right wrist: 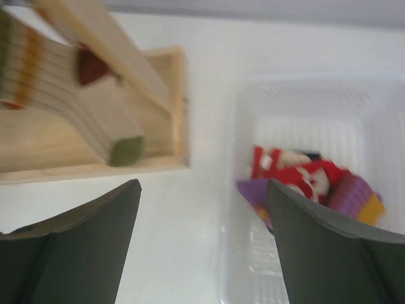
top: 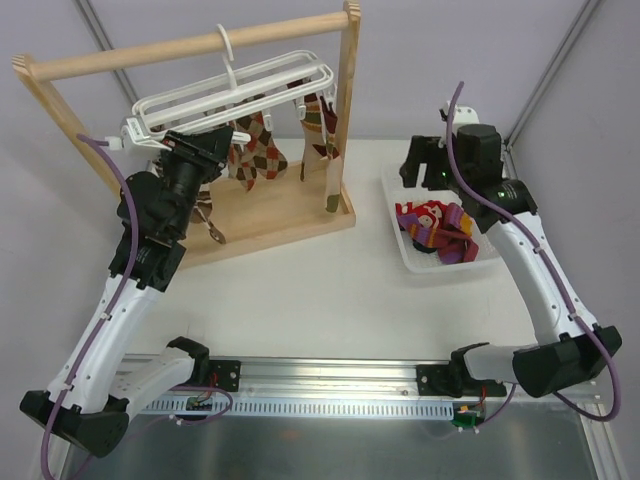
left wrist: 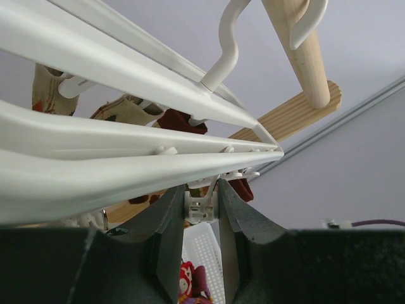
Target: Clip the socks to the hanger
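Note:
The white hanger [top: 235,95] hangs from the wooden bar, with several patterned socks [top: 255,155] clipped below it; one sock [right wrist: 88,107] hangs by the right post, blurred. My left gripper [top: 210,145] is at the hanger's near left side, shut on a white piece of it, as the left wrist view shows [left wrist: 201,206]. My right gripper [top: 425,160] stands open above the plastic bin [top: 410,255], nothing between its fingers. Loose socks [top: 440,225] in red, purple and orange lie in the bin.
The wooden stand's base [top: 270,230] sits at the back left. The white table [top: 320,300] is clear in front of it and left of the bin.

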